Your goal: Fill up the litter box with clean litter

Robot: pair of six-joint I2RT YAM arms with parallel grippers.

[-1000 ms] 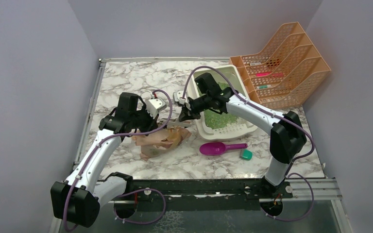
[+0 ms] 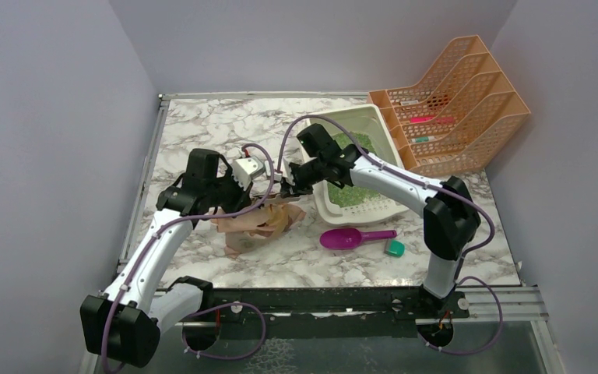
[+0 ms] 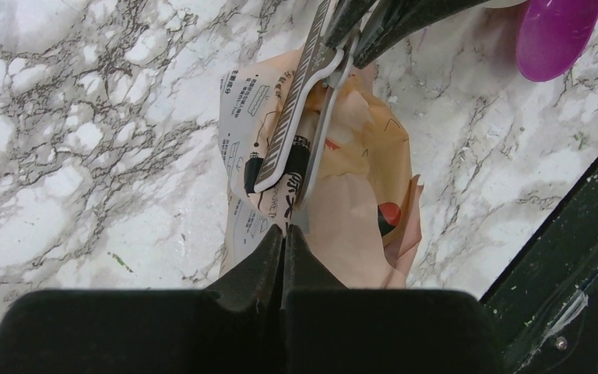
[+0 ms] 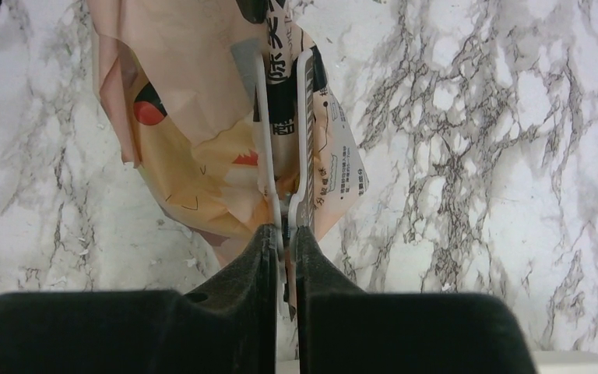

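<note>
A crumpled paper bag [image 2: 253, 232] lies on the left of the table; in the left wrist view [image 3: 358, 226] its top is between the open jaws of a long white bag clip [image 3: 288, 140]. My left gripper is shut on the bag's thin top edge. My right gripper is at the clip's hinge end [image 4: 304, 140], its fingers close around it; how far shut is unclear. The litter box [image 2: 325, 210] holds green litter [image 2: 350, 195] at centre right, partly under my right arm. A purple scoop [image 2: 342, 238] lies in front of it.
An orange slatted organiser [image 2: 475, 132] stands at the back right. A small green object [image 2: 395, 248] lies beside the scoop. Clear marble table is at the back left and along the front.
My right arm has moved left and slightly down toward the bag clip. The left arm and bag have hardly moved.
</note>
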